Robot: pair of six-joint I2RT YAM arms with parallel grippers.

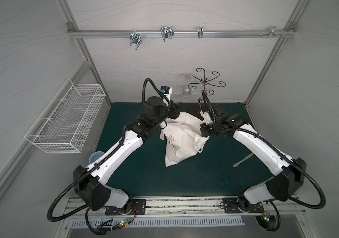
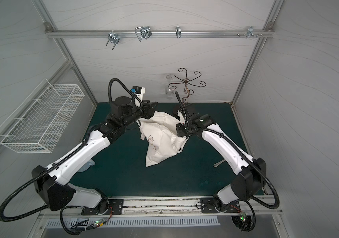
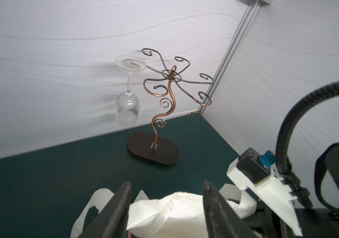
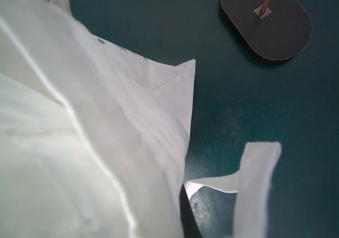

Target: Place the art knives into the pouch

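Observation:
The white cloth pouch [image 1: 183, 138] hangs spread between my two arms over the green table. My left gripper stands open over the pouch's far rim [image 3: 173, 210], its fingers [image 3: 118, 208] apart with no knife between them. At the pouch's right edge, my right gripper [image 1: 205, 130] is shut on the cloth. Pouch fabric [image 4: 78, 119] covers the left part of the right wrist view, leaving green table and the glass stand's dark base showing at the right. No view shows the art knife; the inside of the pouch is hidden from me.
A wire glass stand [image 3: 171, 95] with a hanging wine glass [image 3: 127, 107] is behind the pouch. A white wire basket [image 1: 70, 119] is at the left wall, a blue cup [image 1: 96, 157] at table left. A utensil [image 1: 243, 159] lies right. The front table is clear.

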